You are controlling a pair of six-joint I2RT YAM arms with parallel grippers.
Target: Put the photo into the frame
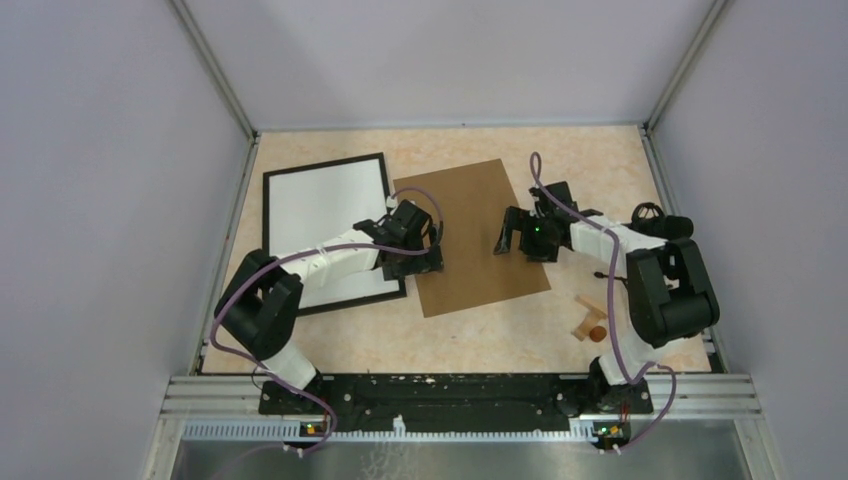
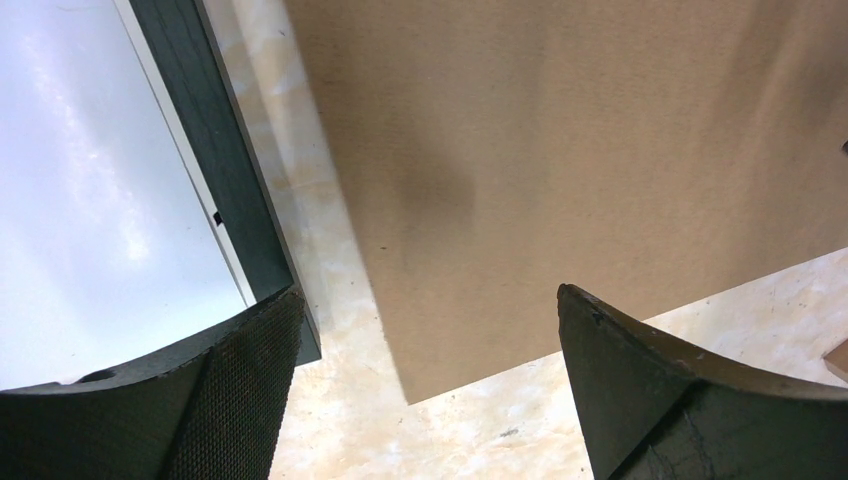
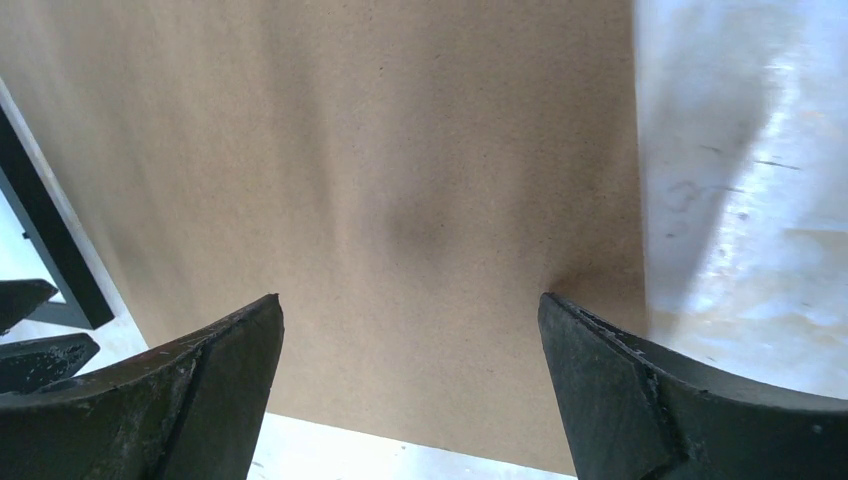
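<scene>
A black-bordered frame with a white face (image 1: 320, 190) lies flat on the left of the table. Right beside it lies a square brown board (image 1: 470, 280), with a narrow strip of table showing between them in the left wrist view. My left gripper hovers open over the board's left part, nothing between its fingers. Over the board's right part, my right gripper also stands open and empty, near that edge of the board. I cannot make out a photo separate from these pieces.
Small wooden pieces (image 1: 592, 306) and a round brown item (image 1: 597, 334) lie at front right. Dark tangled items (image 1: 648, 214) sit at the far right under the arm. The front middle of the table is clear.
</scene>
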